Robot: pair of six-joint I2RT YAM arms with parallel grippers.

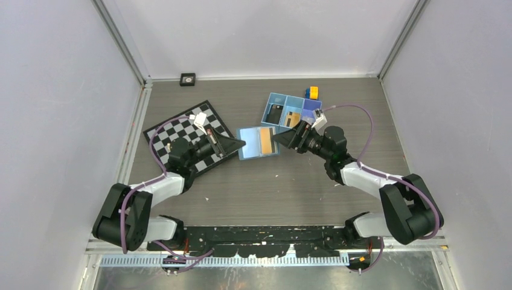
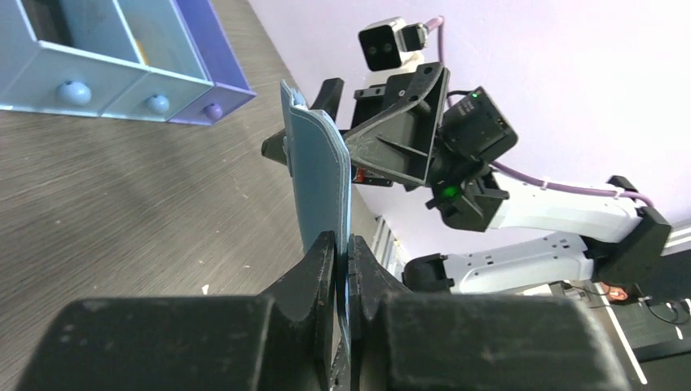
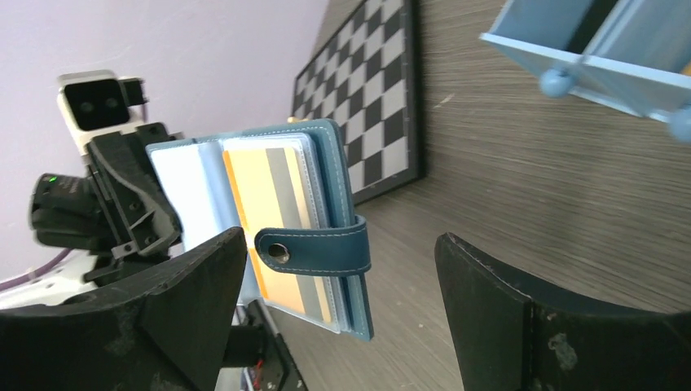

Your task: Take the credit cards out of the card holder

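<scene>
The blue card holder (image 1: 252, 151) is unfolded above the table, clasped at its left edge by my left gripper. A yellow-orange card (image 3: 265, 187) with a grey stripe lies in its right half, behind a strap with a snap (image 3: 318, 249). In the left wrist view, the holder (image 2: 314, 167) appears edge-on between the fingertips. My right gripper is open at the holder's right edge, and the strap end sits nearer its left finger (image 3: 208, 277). Nothing is gripped there.
Behind the right gripper stands a blue divided box (image 1: 277, 101) with a black item and a gold card in it. A chessboard (image 1: 163, 139) lies under the left arm. The front middle of the table is clear.
</scene>
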